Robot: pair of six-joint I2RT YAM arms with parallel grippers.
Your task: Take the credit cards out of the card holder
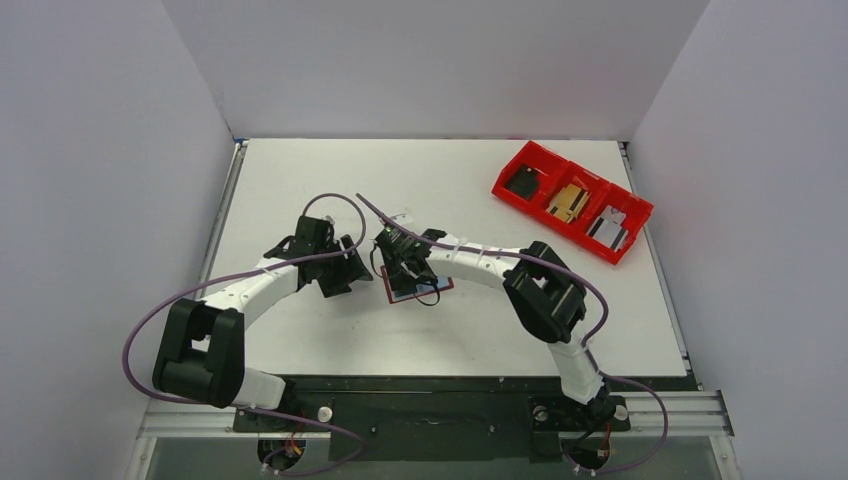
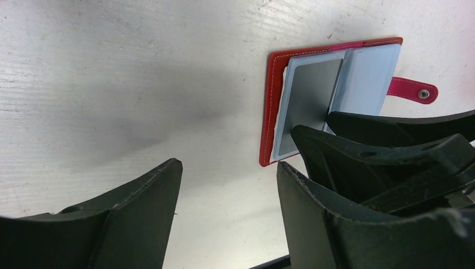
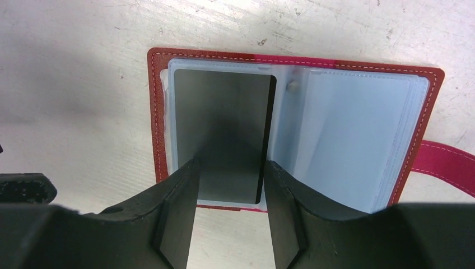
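The card holder [image 3: 358, 129], red-edged with clear sleeves, lies spread flat on the table. A dark card [image 3: 221, 123] sits in its left sleeve, its black edge toward the fold. My right gripper is open over that card, nothing held; whether its fingertips touch the card cannot be told. From the left wrist view, the right gripper's dark fingers [image 2: 336, 137] reach over the card holder [image 2: 271, 106]. My left gripper stands open above bare table, left of the holder. In the top view the right gripper partly covers the holder [image 1: 445, 285].
A red tray [image 1: 548, 145] with three compartments is at the far right, holding a dark card [image 1: 522, 182], a gold card [image 1: 568, 202] and a grey-white card [image 1: 607, 228]. Both grippers are close together. The table's front and back left are clear.
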